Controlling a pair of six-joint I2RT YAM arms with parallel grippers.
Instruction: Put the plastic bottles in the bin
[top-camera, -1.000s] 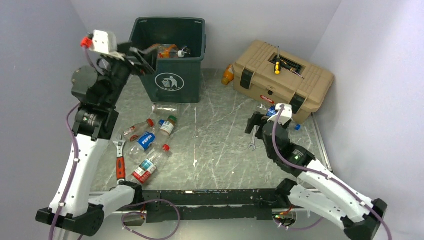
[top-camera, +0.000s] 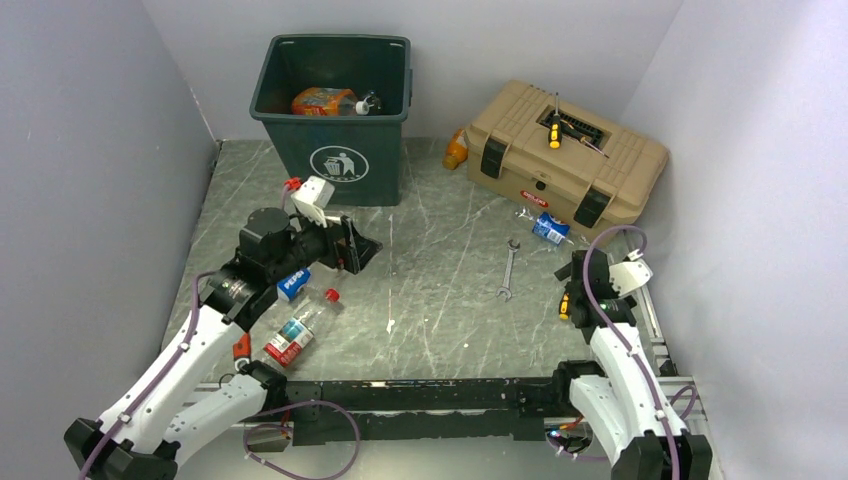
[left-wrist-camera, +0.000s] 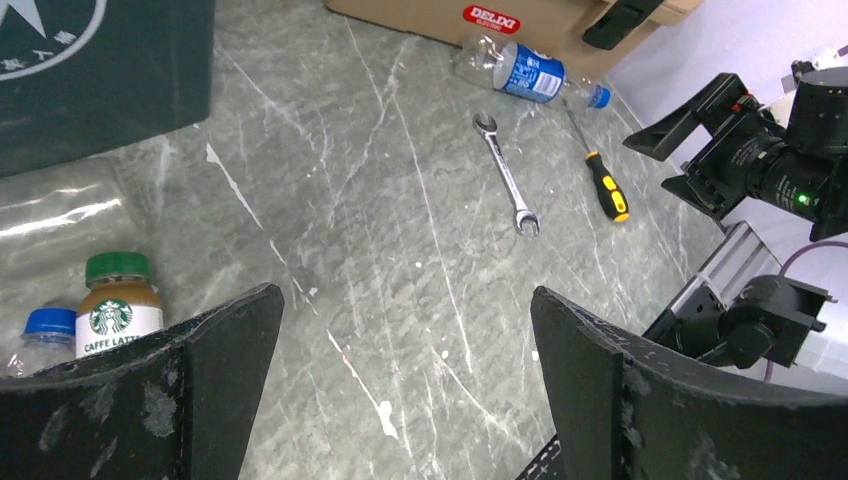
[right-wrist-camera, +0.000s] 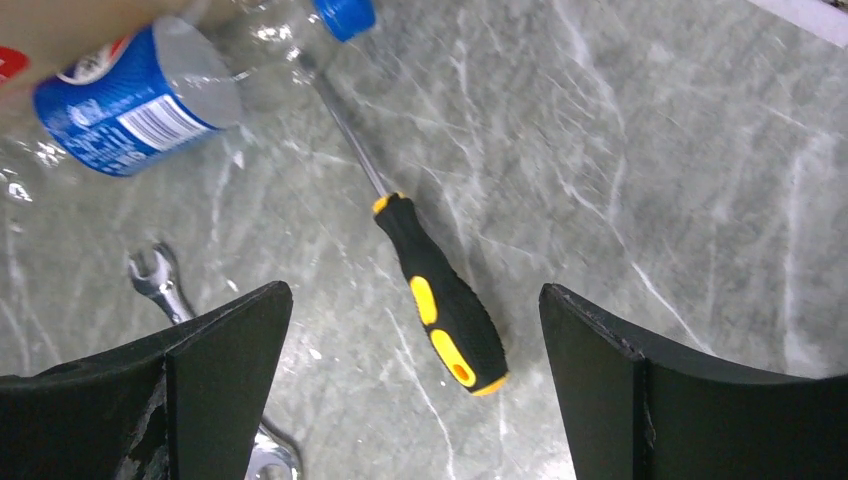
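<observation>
The green bin (top-camera: 330, 160) holds bottles. My left gripper (top-camera: 355, 250) is open over the bottle cluster; in its wrist view a Starbucks bottle (left-wrist-camera: 120, 325), a blue-capped bottle (left-wrist-camera: 45, 340) and a clear bottle (left-wrist-camera: 60, 215) lie at left. A red-capped bottle (top-camera: 290, 340) and Pepsi bottle (top-camera: 292, 283) lie near that arm. My right gripper (top-camera: 580, 275) is open above a screwdriver (right-wrist-camera: 445, 310), beside a blue-labelled bottle (right-wrist-camera: 135, 105). An orange bottle (top-camera: 456, 150) lies by the toolbox.
A tan toolbox (top-camera: 565, 170) with tools on top fills the back right. A wrench (top-camera: 508, 270) lies mid-right, a red-handled tool (top-camera: 241, 350) at front left. The table's middle (top-camera: 430, 300) is clear.
My left arm has come down from beside the bin to over the bottles on the table. My right gripper has moved right, off the wrench area to over the screwdriver.
</observation>
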